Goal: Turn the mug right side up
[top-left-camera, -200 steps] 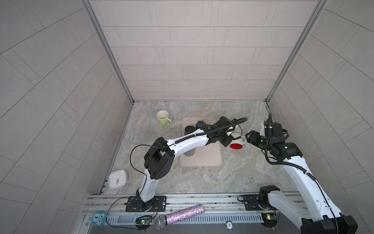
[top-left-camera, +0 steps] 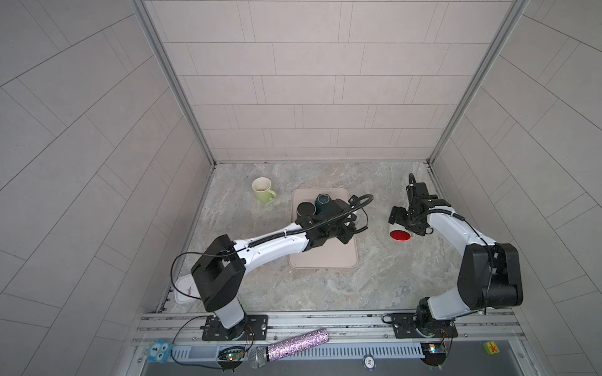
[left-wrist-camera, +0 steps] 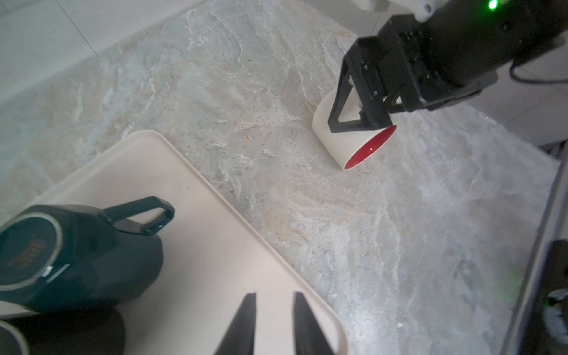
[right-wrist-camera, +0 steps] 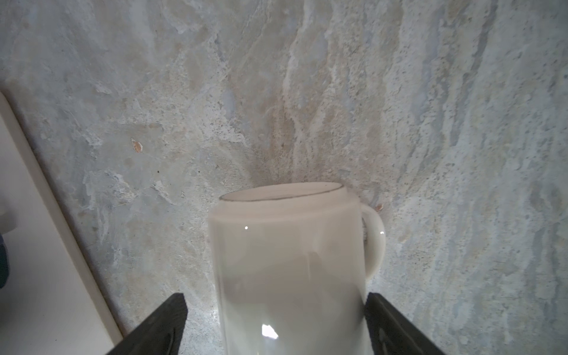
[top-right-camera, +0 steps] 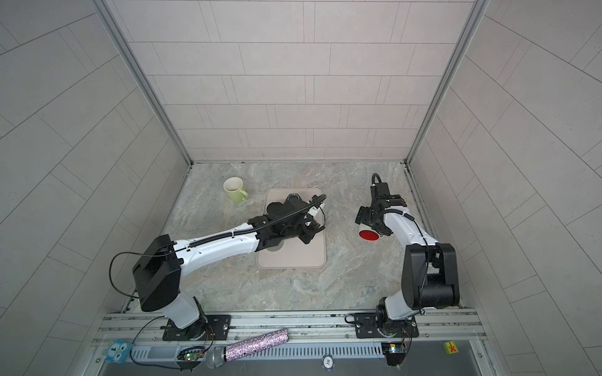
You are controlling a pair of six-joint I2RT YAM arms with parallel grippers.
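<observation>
A white mug with red interior lies on its side on the marble counter right of the tray. My right gripper is over it, fingers open on either side of its white body, handle to the right in the right wrist view. My left gripper hovers over the tray, its blurred fingers part open with nothing seen between them.
Dark green mugs lie or stand in the tray. A pale green mug stands upright at the back left. The front counter right of the tray is clear.
The white mug has shifted rightward from beside my left gripper. My right gripper has moved over it. My left arm has moved back leftward over the tray.
</observation>
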